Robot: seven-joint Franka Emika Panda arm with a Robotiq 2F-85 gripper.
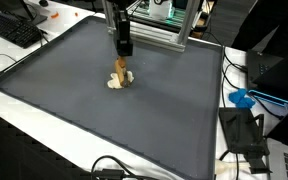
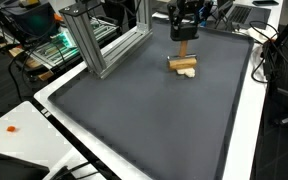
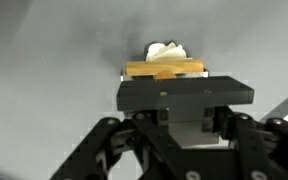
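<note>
A wooden tool with a flat block (image 2: 182,63) and an upright orange-brown handle (image 2: 183,47) stands below my gripper (image 2: 183,39). From exterior view 1 the tool (image 1: 121,68) appears in line under the gripper (image 1: 122,54), over a crumpled cream-white piece (image 1: 121,81). The wrist view shows the wooden block (image 3: 164,68) crosswise, with the white piece (image 3: 166,50) just beyond it. The handle's top meets the fingers, but their grip on it is hidden. Whether the tool touches the white piece is unclear.
Around the tool the grey table top (image 1: 169,115) is largely clear. A silver-grey metal-framed rack (image 2: 114,45) stands at one side. Near the table's edge lie a black item (image 1: 242,130), a blue item (image 1: 242,98) and cables. A keyboard (image 1: 17,32) sits beyond another edge.
</note>
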